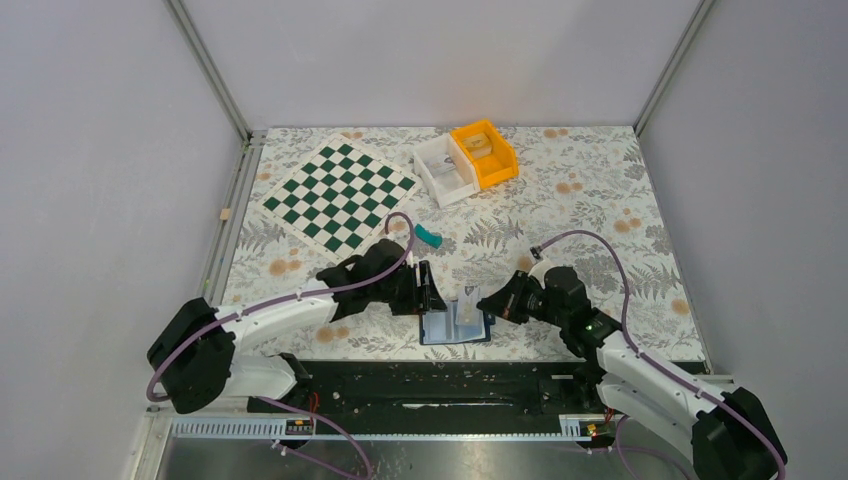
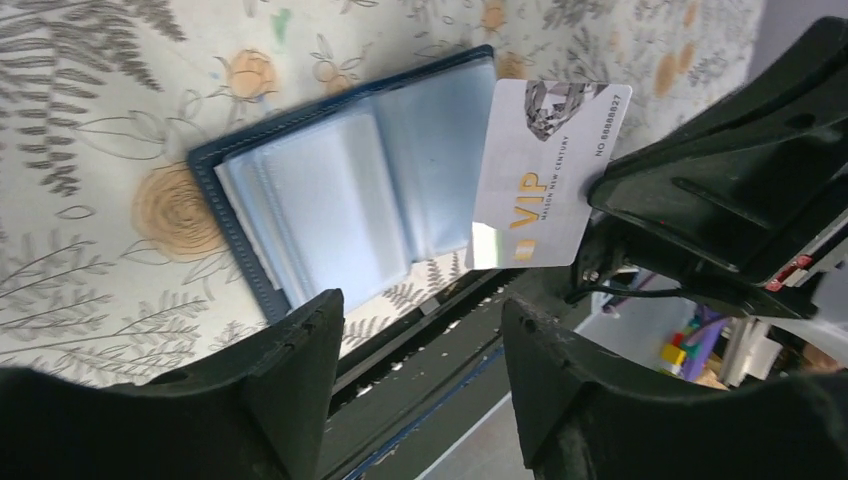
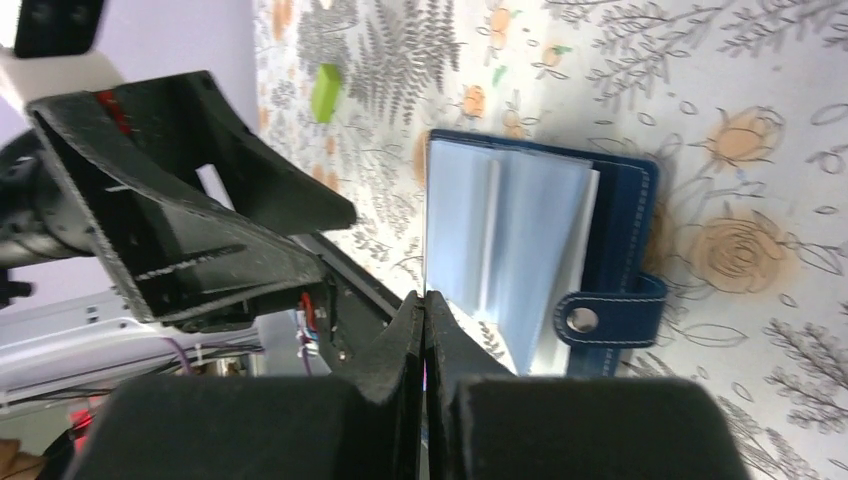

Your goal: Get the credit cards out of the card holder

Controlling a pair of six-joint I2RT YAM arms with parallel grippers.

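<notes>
My right gripper is shut on a white VIP card [image 2: 545, 175]. In the left wrist view the card is raised clear of the sleeves, its printed face showing; the right wrist view catches it edge-on as a thin line. Beneath it the dark blue card holder [image 1: 440, 325] lies spread open near the table's front edge. Its translucent sleeves face up, and a strap with a snap [image 3: 625, 310] shows in the right wrist view. Over the holder's left side, my left gripper stands open with nothing between its fingers. Whether cards remain inside the sleeves, I cannot tell.
At the back stand a white box [image 1: 446, 170] and an orange box [image 1: 487, 155], side by side. A green checkered board [image 1: 342, 194] lies back left, with a teal object [image 1: 428, 236] near it. The table's right side is clear.
</notes>
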